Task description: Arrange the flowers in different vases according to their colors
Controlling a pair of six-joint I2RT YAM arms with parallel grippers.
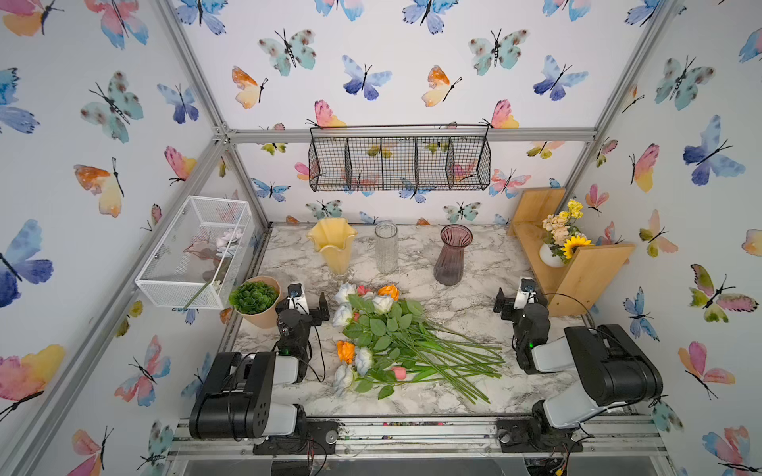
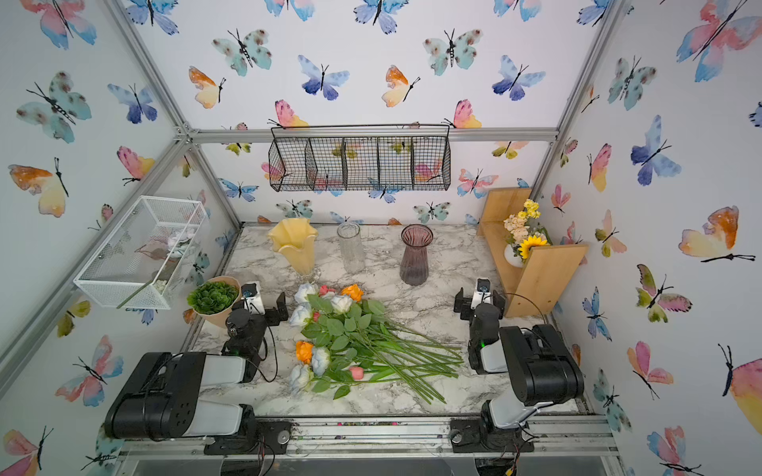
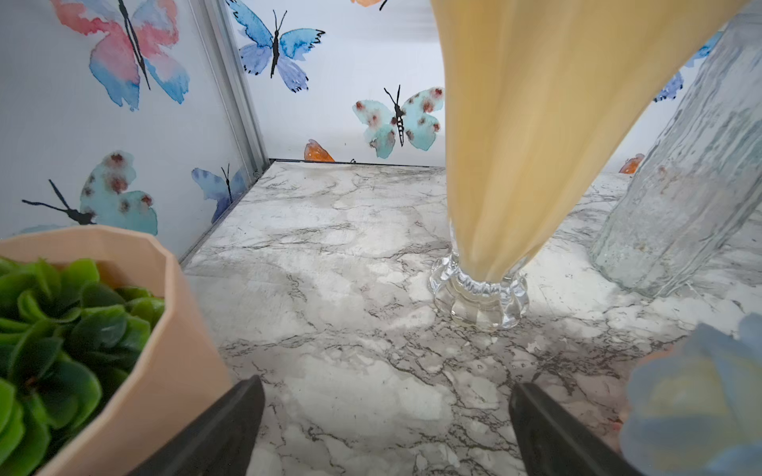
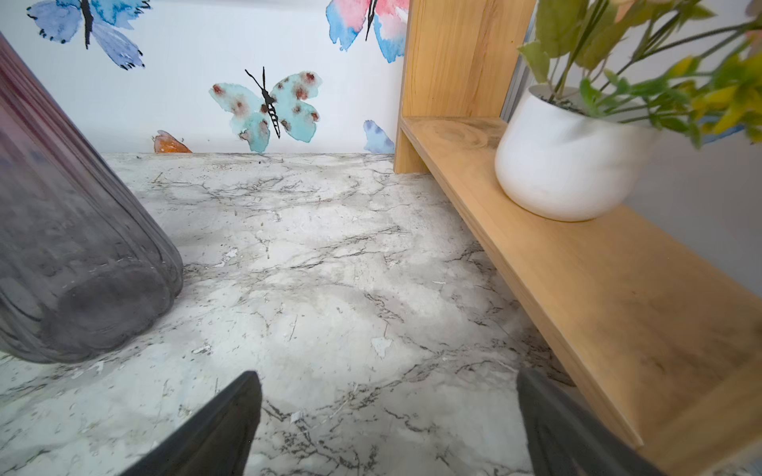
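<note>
Blue-white flowers (image 1: 342,316), orange flowers (image 1: 345,352) and pink flowers (image 1: 398,373) lie in one loose pile mid-table, their green stems (image 1: 452,357) fanning right. Behind them stand three upright vases, all without flowers: a yellow fluted vase (image 1: 333,244), a clear glass vase (image 1: 386,247) and a purple ribbed vase (image 1: 452,255). Left of the blossoms, beside the potted plant, my left gripper is open and empty. My right gripper also stands open, right of the stem ends, with only bare tabletop between its fingers.
A potted green plant (image 1: 255,297) stands close by the left gripper. At the right, a wooden shelf (image 1: 587,277) bears a white pot of flowers (image 4: 575,158). A white wire basket (image 1: 190,261) hangs left; a black wire rack (image 1: 401,162) hangs at the back.
</note>
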